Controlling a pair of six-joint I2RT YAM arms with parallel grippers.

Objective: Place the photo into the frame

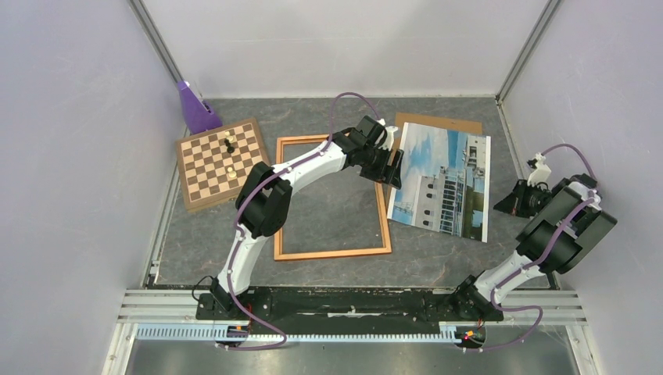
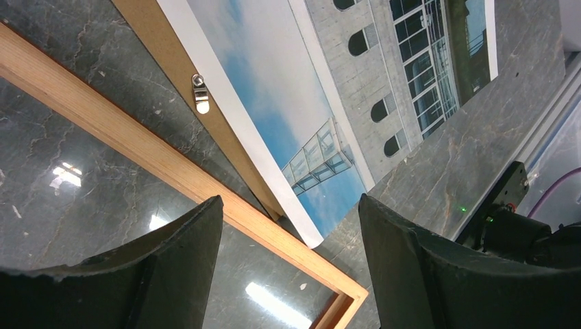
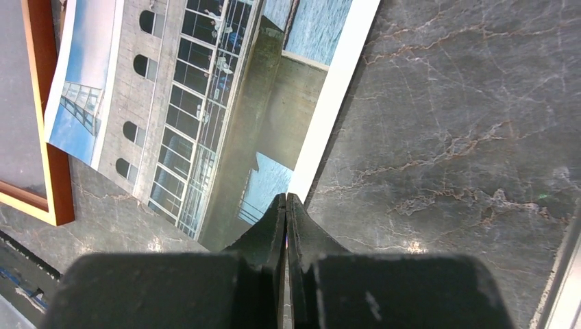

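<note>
The photo point(image 1: 438, 180), a white-bordered print of a building and sky, lies over a brown backing board point(image 1: 438, 123), whose metal clip shows in the left wrist view. The wooden frame point(image 1: 332, 251) lies to its left. My left gripper is open above the frame's right bar and the photo's left edge, nothing between its fingers. My right gripper is shut, nothing showing between its fingertips, just right of the photo in the top view.
A chessboard point(image 1: 215, 164) with several pieces and a purple object point(image 1: 197, 109) are at the left. Bare table shows below the photo. Walls bound the table at the sides and back.
</note>
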